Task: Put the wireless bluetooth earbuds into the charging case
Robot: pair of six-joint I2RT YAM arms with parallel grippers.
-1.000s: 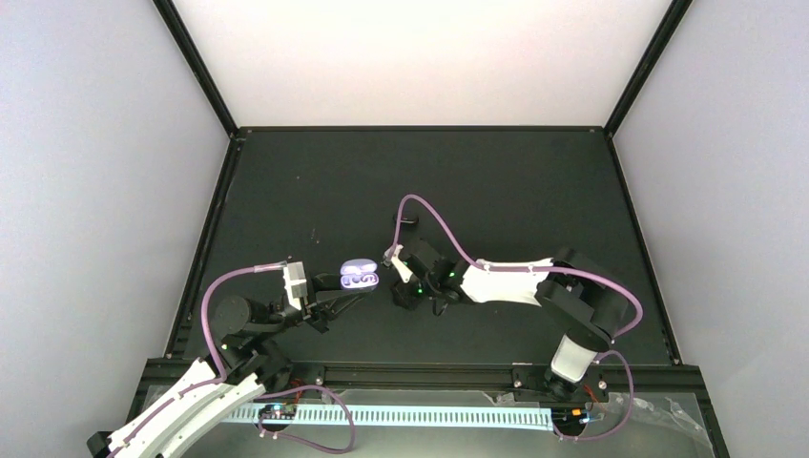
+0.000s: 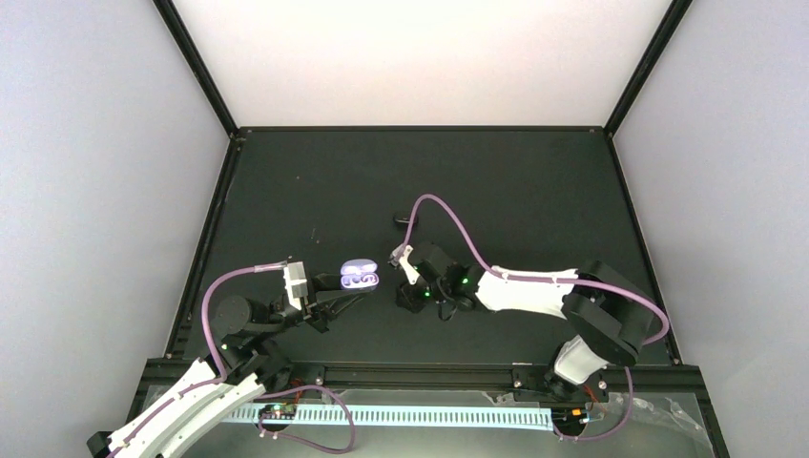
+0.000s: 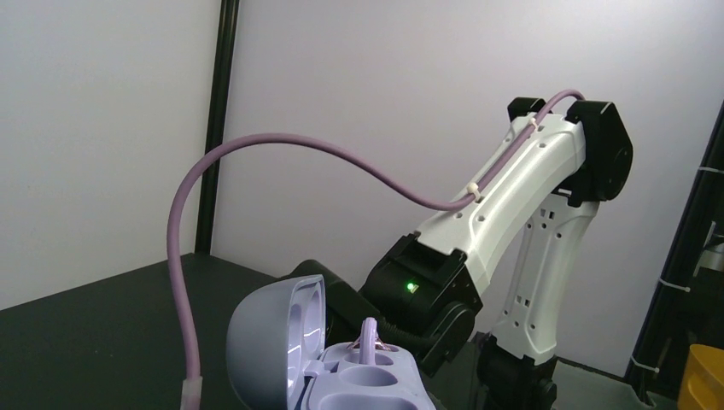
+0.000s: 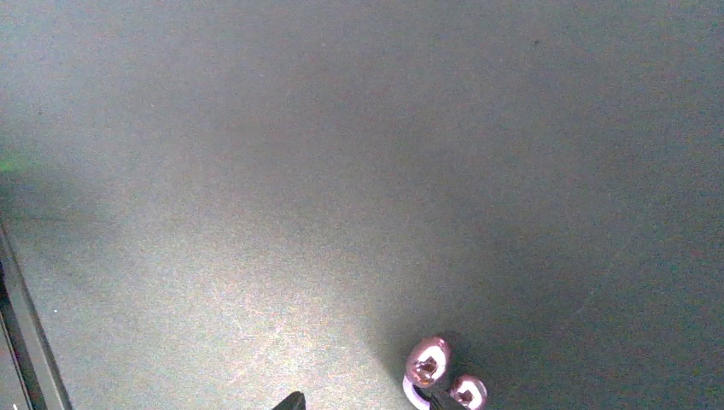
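Observation:
The lilac charging case [image 2: 360,275] is held up with its lid open, and my left gripper [image 2: 351,290] is shut on it. In the left wrist view the case [image 3: 367,389] has an upright lilac clip piece [image 3: 369,340] at its far compartment; how deep it sits cannot be told. An earbud with two shiny balls [image 4: 429,360] appears low in the right wrist view. My right gripper is partly open there, one fingertip overlapping the earbud's lower part. Whether they touch is unclear. From above, the right hand hides this earbud.
A small black object [image 2: 404,220] lies on the dark table [image 2: 315,181] behind the right hand. A purple cable [image 2: 460,229] arches over the right arm. Most of the table's back half is clear.
The right arm has shifted slightly to the right, away from the case, and a little toward the front. The left arm and the open case have stayed put.

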